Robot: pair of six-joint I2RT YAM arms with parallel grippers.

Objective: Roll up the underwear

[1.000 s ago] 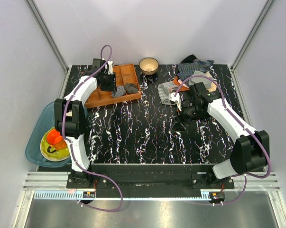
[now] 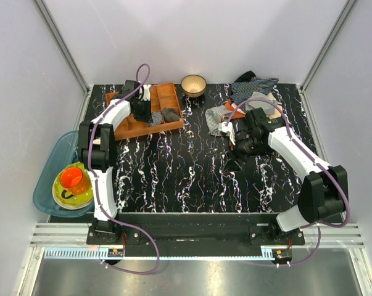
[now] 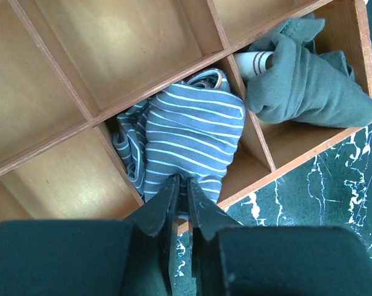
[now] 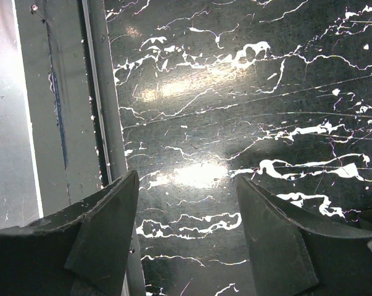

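A blue, white-striped folded underwear (image 3: 192,129) sits in a front compartment of the wooden divided box (image 2: 130,129), beside a dark grey-green bundled garment (image 3: 303,92) in the adjoining compartment. My left gripper is shut on the near edge of the striped underwear, over the box's front. My right gripper (image 2: 232,161) hangs over the right half of the table; in the right wrist view its fingers stand apart, with only bare marble between them.
More garments (image 2: 253,89) are piled at the back right. A bowl (image 2: 193,84) stands at the back middle. A blue bin (image 2: 50,179) with an orange mug (image 2: 71,180) is at the left. The middle of the table is clear.
My left arm has shifted slightly toward the right and down over the striped underwear. The right arm has barely moved.
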